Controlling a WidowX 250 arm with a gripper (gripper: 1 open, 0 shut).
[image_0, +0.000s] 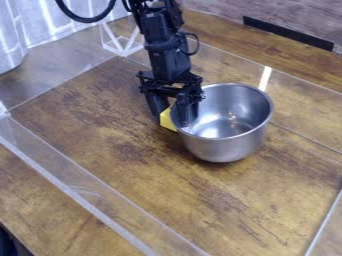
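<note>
A large steel bowl sits on the wooden table right of centre. My black gripper hangs from the top of the view, low at the bowl's left rim. A yellow object lies beside the bowl's left side, partly hidden under the gripper and rim. The fingers are part open, with the yellow object and the bowl's left rim between them.
Wooden table is mostly bare at the left and front. Clear plastic-like edges run along the left, and a pale translucent object stands at the upper left.
</note>
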